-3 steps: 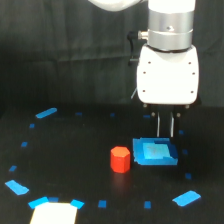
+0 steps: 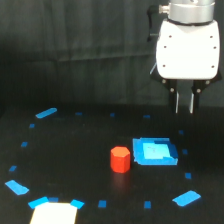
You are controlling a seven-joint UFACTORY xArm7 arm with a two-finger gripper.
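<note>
A red block (image 2: 120,160) with a faceted outline stands upright on the dark table, left of centre-right. To its right lies a blue square (image 2: 140,153) with a paler blue middle; whether it has raised walls is hard to tell. At the upper right hangs my white gripper (image 2: 184,106), fingers pointing down, above and to the right of the square. Its two thin dark fingers (image 2: 192,104) are apart, with nothing visible between them. It touches neither the block nor the square.
Pieces of blue tape (image 2: 187,198) and small blue marks are scattered over the black table. At the lower left edge is a cream-coloured object (image 2: 53,213), partly cut off. A dark curtain (image 2: 80,60) hangs behind. The table's left middle is clear.
My gripper has risen and moved right, away from above the blue square. The red block and the blue square remain where they were.
</note>
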